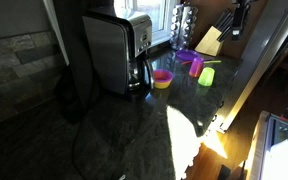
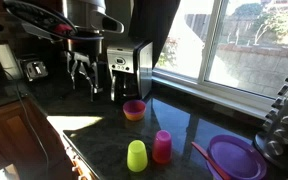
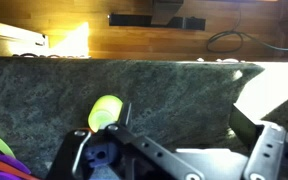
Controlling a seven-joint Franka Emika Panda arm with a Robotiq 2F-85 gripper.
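My gripper stands open over the counter, its fingers wide apart with nothing between them. The lime green cup [image 3: 105, 111] is just left of the left finger in the wrist view, below the gripper. In exterior view 2 the green cup [image 2: 137, 156] stands upright near the counter's front, with a pink cup [image 2: 162, 147] close to its right. Behind them sits a small bowl [image 2: 134, 109], yellow-orange on the outside. A purple plate [image 2: 246, 160] lies farther right, a red utensil [image 2: 211, 160] across its edge.
A silver coffee maker [image 1: 124, 48] stands at the back by the window. Near the far corner are a knife block [image 1: 212, 42] and a spice rack [image 1: 184, 25]. Much of the dark counter [image 1: 114, 140] is bare, with sunlit patches. Its front edge drops to wooden drawers.
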